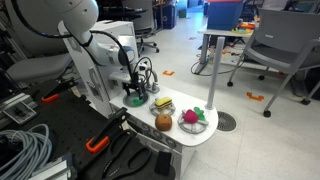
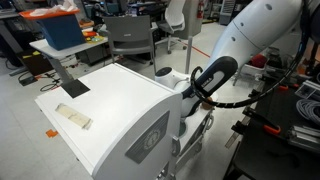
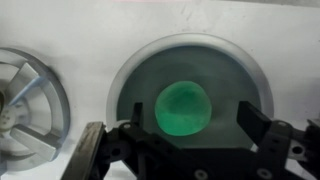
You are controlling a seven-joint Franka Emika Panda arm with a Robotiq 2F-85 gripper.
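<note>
A round green object (image 3: 184, 108) lies on the floor of a round grey basin (image 3: 240, 76), seen from straight above in the wrist view. My gripper is open just above it, with one finger (image 3: 133, 132) at the left and the other (image 3: 256, 122) at the right of the green object. Nothing is held between them. From exterior view 1 the gripper (image 1: 134, 88) hangs down over the basin, with the green object (image 1: 136, 101) visible below it. In exterior view 2 a white panel hides most of the basin area.
A faucet (image 1: 148, 72) rises behind the basin. On the white counter are a yellow item on a dish (image 1: 162, 101), a brown round object (image 1: 164, 123) and a plate (image 1: 186, 126) with red and green items. A tall white panel (image 1: 98, 75) stands left of the arm.
</note>
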